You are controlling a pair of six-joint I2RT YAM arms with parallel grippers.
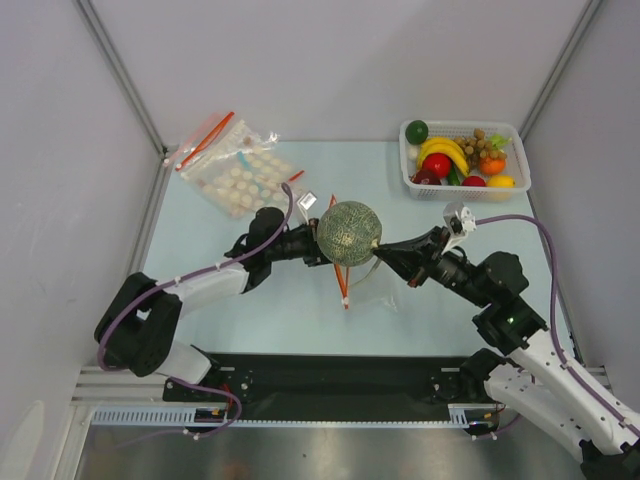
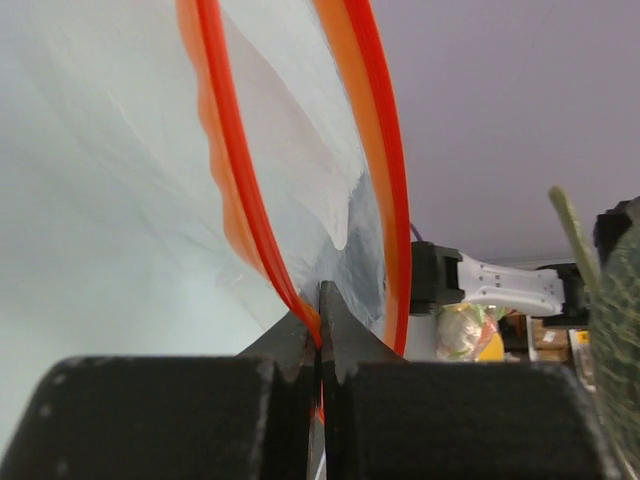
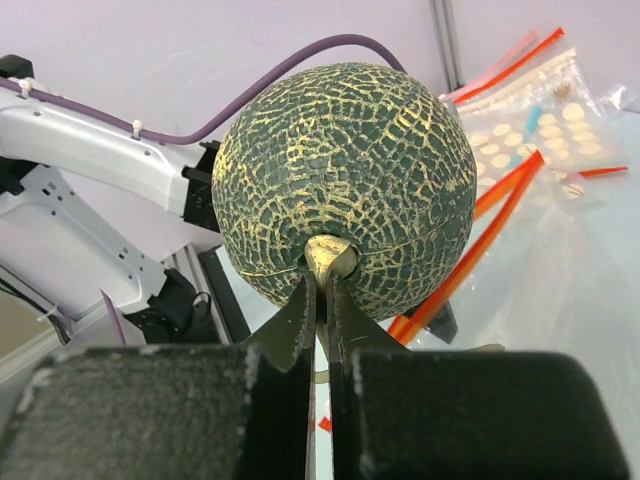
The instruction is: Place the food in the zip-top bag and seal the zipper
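A round green netted melon [image 1: 348,234] hangs in the air near the table's middle, its stem [image 3: 329,255] pinched by my right gripper, which is shut. The clear zip top bag [image 2: 130,180] with its orange zipper [image 2: 238,160] has one edge held in my left gripper, also shut. In the left wrist view the bag's mouth gapes, with the second zipper strip [image 2: 385,150] apart from the first. The melon shows only in part at that view's right edge. From above, the melon covers part of the bag's mouth; I cannot tell whether any of it is inside.
Filled zip bags [image 1: 235,175] with pale round pieces lie at the table's back left. A white basket [image 1: 470,192] of fruit stands at the back right. The table's front right is clear.
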